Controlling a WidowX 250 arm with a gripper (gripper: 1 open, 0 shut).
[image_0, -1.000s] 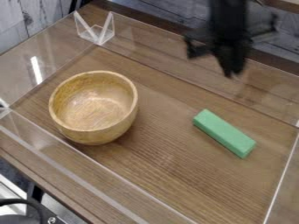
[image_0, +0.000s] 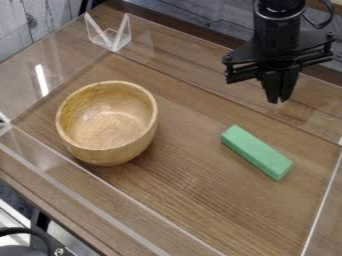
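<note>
The black gripper (image_0: 278, 88) hangs over the back right of the wooden table (image_0: 167, 200), pointing down, its fingers shut with nothing visible between them. A green rectangular block (image_0: 255, 151) lies on the table in front of it and below it in the view. At the left stands a round wooden bowl (image_0: 107, 121), which looks empty.
A small clear plastic piece (image_0: 110, 34) is at the back left. The middle and front of the table are clear. Dark cables lie off the table's lower left corner.
The block and bowl have not visibly moved.
</note>
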